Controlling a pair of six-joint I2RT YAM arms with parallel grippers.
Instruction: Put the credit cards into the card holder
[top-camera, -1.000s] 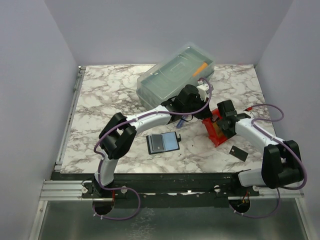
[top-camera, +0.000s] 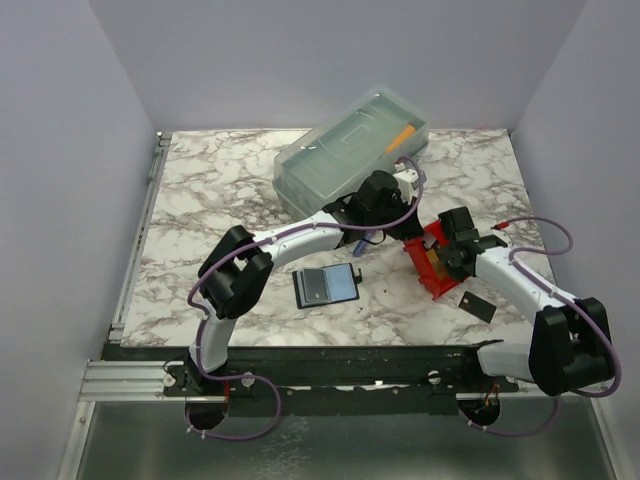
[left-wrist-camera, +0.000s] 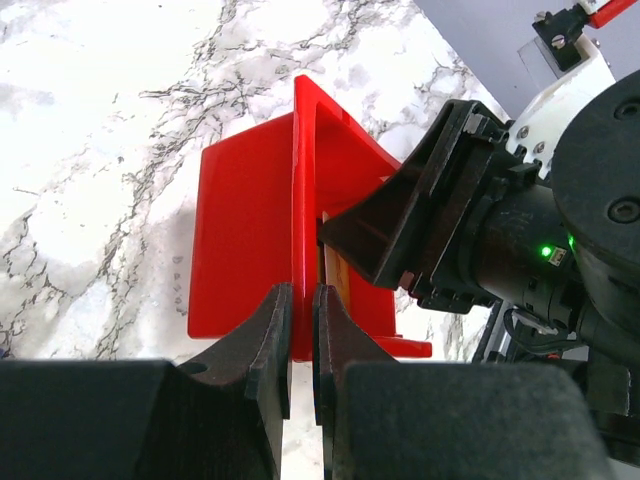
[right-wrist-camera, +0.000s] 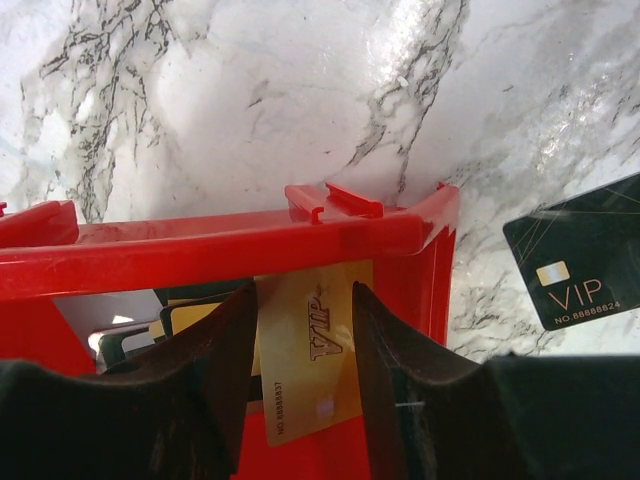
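The red card holder (top-camera: 420, 262) stands on the right side of the table, with several cards inside. My left gripper is shut on its red rim (left-wrist-camera: 305, 200), one finger on each side. In the right wrist view, a gold VIP card (right-wrist-camera: 310, 365) lies inside the holder among other cards at the left. Over this card, the fingers of my right gripper stand apart, and no firm hold on it shows. A dark VIP card (right-wrist-camera: 585, 255) lies flat on the table outside the holder; the top view shows this dark card (top-camera: 477, 306) too.
A large clear-lidded box (top-camera: 340, 150) fills the back middle. A black flat device (top-camera: 327, 285) with grey and light-blue panels lies left of the holder, and a blue object (top-camera: 361, 246) sits near the left gripper. The marble table's left side is clear.
My right arm has shifted a little to the right and toward the front, its gripper still at the holder. The left arm and the dark card on the table look unchanged.
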